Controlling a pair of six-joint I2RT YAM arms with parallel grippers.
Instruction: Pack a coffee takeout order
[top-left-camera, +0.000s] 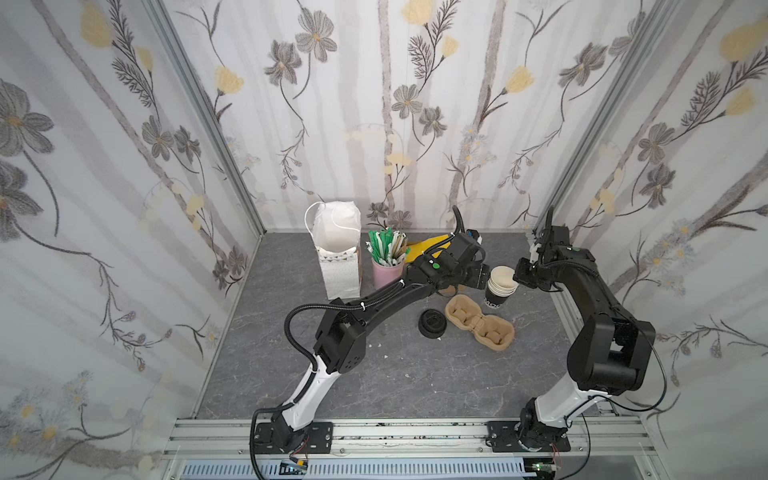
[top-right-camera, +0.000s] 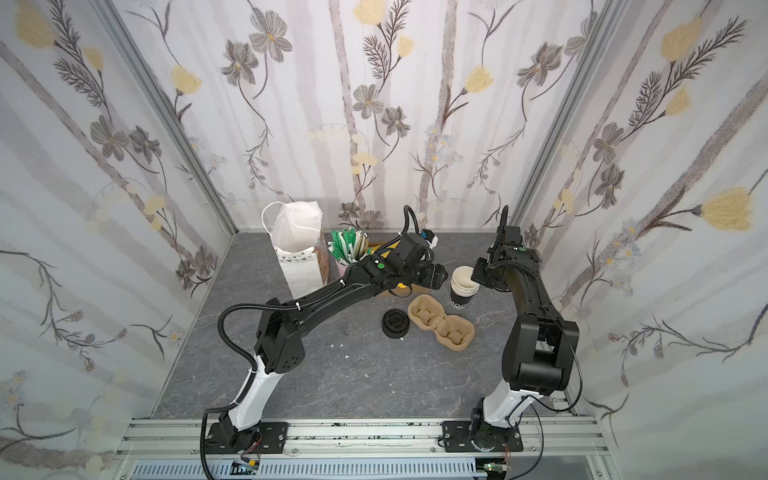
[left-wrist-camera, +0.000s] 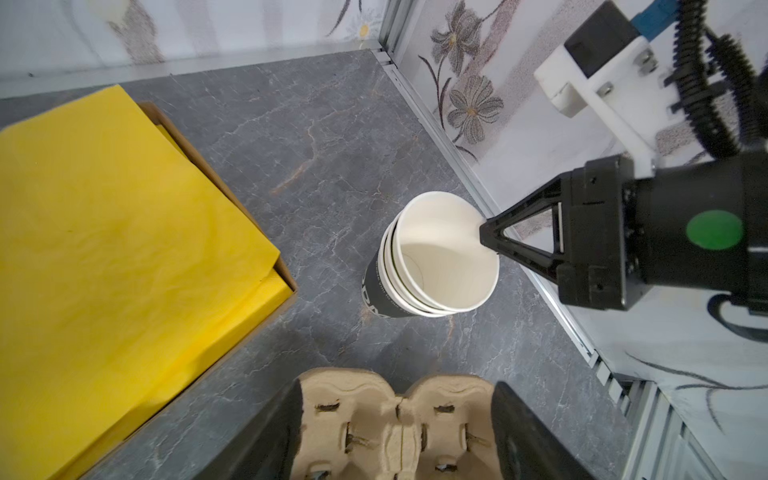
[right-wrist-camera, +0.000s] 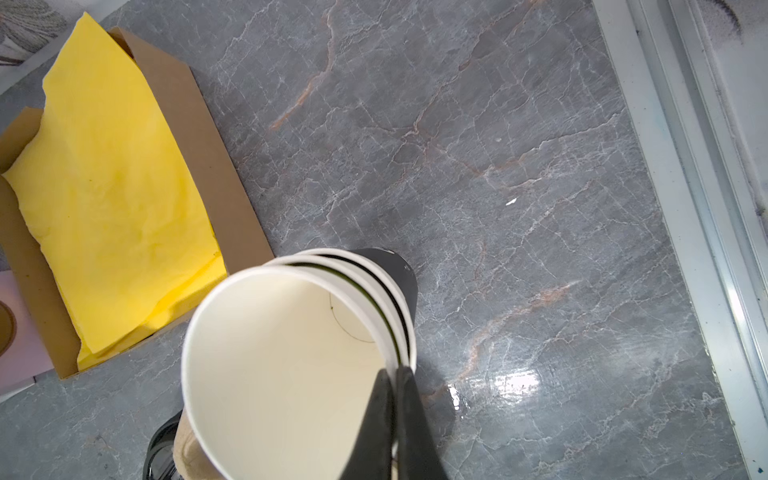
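A stack of white-rimmed paper cups (left-wrist-camera: 436, 264) (right-wrist-camera: 280, 360) stands tilted at the right. My right gripper is shut at the stack's rim, pinching the top cup's edge. My left gripper hangs part open above the cardboard cup carrier (top-left-camera: 492, 332), left of the cups, with nothing seen held. A black lid (top-left-camera: 432, 321) lies left of the carrier. A white paper bag (top-right-camera: 300, 276) stands at the back left.
A box of yellow paper (left-wrist-camera: 128, 256) (right-wrist-camera: 120, 200) lies behind the left arm, beside a pink holder of stick packets (top-left-camera: 387, 269). The front and left table (top-left-camera: 264, 360) are clear; the right wall is close.
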